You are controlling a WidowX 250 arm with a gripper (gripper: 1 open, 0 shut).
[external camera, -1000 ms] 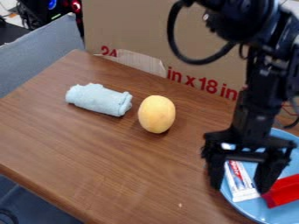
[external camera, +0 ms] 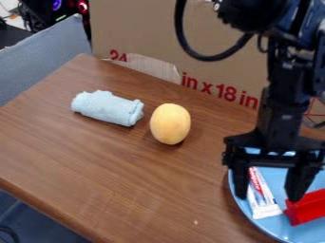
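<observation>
My black gripper is low over the light blue plate at the right edge, its fingers open. A white packet with red markings and a red object lie on the plate below it; the gripper and arm hide the back part of the plate. To the left, a yellow oval object and a rolled pale blue cloth rest on the wooden table.
A large cardboard box stands along the back. A grey padded edge borders the table at the left. The left and middle front of the table are clear.
The gripper is now slightly higher and slightly right of where it was a second ago. The other things have not moved.
</observation>
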